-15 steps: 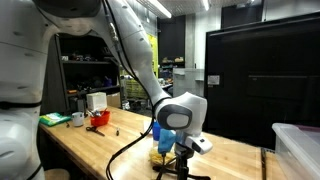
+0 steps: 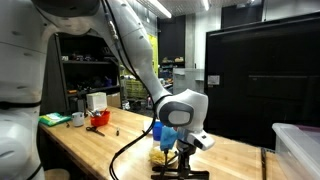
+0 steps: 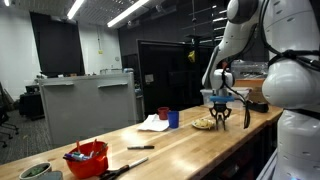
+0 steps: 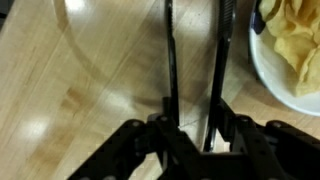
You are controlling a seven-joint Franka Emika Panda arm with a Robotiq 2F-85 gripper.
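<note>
My gripper is part open, holding black tongs, their two long thin arms apart over the bare wooden table, with only tabletop showing between them. Right of the fingers in the wrist view, a white bowl (image 4: 271, 74) holds yellow chips (image 4: 297, 38); the frame edge cuts it off. Exterior view 1 has the gripper (image 2: 180, 170) low at the near part of the table, just right of the yellow chips (image 2: 157, 157). From exterior view 2 the chips (image 3: 205, 123) lie close beside the gripper (image 3: 222, 122). Whether the fingertips touch the table cannot be told.
A blue cup (image 3: 173, 119) and a red cup (image 3: 163, 113) stand behind the bowl, near a white cloth (image 3: 153, 123). Farther along are a red basket (image 3: 87, 160) of items and dark-handled tools (image 3: 124, 168). The table's middle (image 3: 185, 145) is clear.
In exterior view 1 the gripper's dark lower parts look wider and slightly lower than a second ago. The arm has shifted only a little. The chips appear unmoved.
</note>
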